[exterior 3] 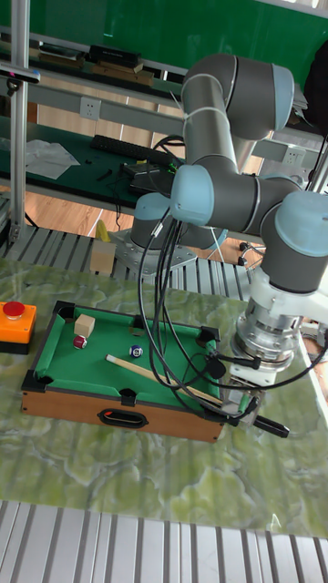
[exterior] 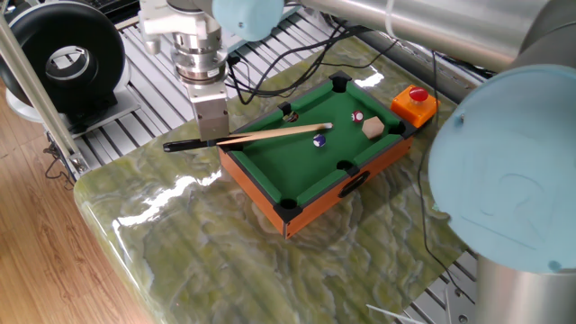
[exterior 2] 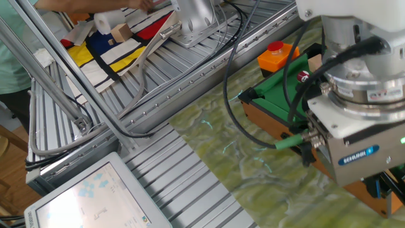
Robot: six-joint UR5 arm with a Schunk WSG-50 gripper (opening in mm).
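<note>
A small pool table (exterior: pixel 288 162) with green felt and wooden sides stands on the marbled tabletop. Across one corner lies a wooden cue (exterior: pixel 279 133), its black handle (exterior: pixel 186 145) reaching out past the rim and its tip over the felt. My gripper (exterior: pixel 215 139) is low at the cue, near where handle and wood meet; its fingers are too hidden to tell whether they are open or touch the cue. On the felt are a dark blue ball (exterior: pixel 319 140), a dark red ball (exterior: pixel 357 116) and a wooden block (exterior: pixel 373 128) near the far corner.
An orange box with a red button (exterior: pixel 415 105) stands beside the pool table. Black cables (exterior 3: pixel 155 321) hang from the arm over the felt. Bare marbled surface (exterior: pixel 189 243) lies in front. A tablet screen (exterior 2: pixel 95 199) is at the lower left in exterior view 2.
</note>
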